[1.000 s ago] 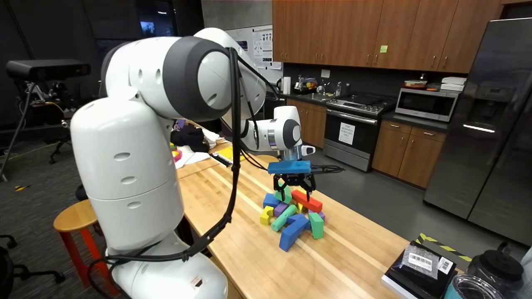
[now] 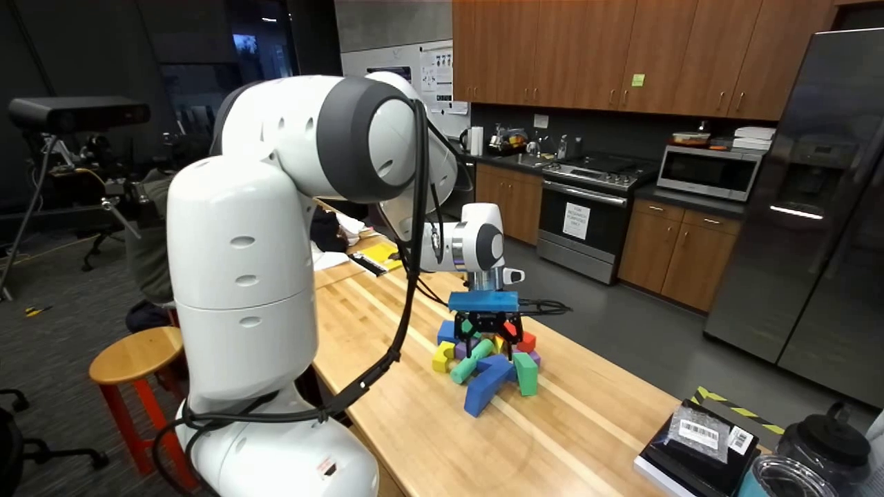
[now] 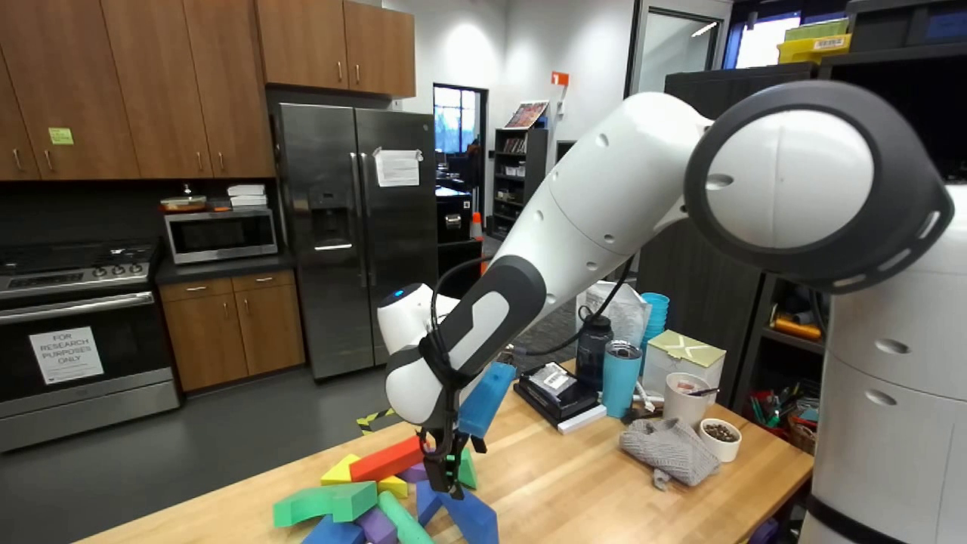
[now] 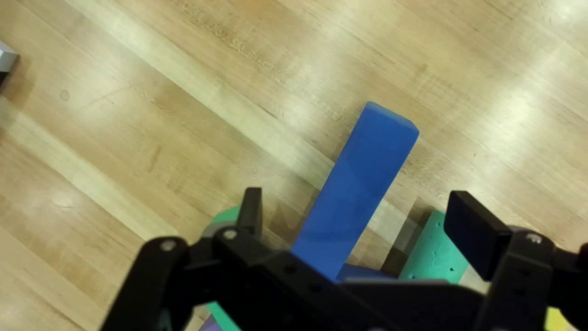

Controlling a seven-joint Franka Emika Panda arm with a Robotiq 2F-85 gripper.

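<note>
My gripper is open above the pile of blocks, its fingers wide apart. Between them in the wrist view runs a long blue block (image 4: 361, 185), untouched as far as I can see. A green cylinder (image 4: 435, 251) lies near the right finger, and part of another green block (image 4: 224, 216) shows behind the left one. In exterior view 2 a red block (image 3: 387, 459), a yellow block (image 3: 340, 472), a green block (image 3: 313, 504) and a purple block (image 3: 377, 524) lie heaped beside the gripper (image 3: 444, 480).
Bare wooden tabletop (image 2: 580, 414) stretches in front of the pile. Toward its far end are a black box (image 3: 553, 391), a blue tumbler (image 3: 621, 376), a white cup (image 3: 686, 399) and a grey cloth (image 3: 671, 449).
The gripper has come down and slightly forward over the pile, its fingers still open. The arm's upper links have swung to the right in exterior view 1. The blocks appear unmoved.
</note>
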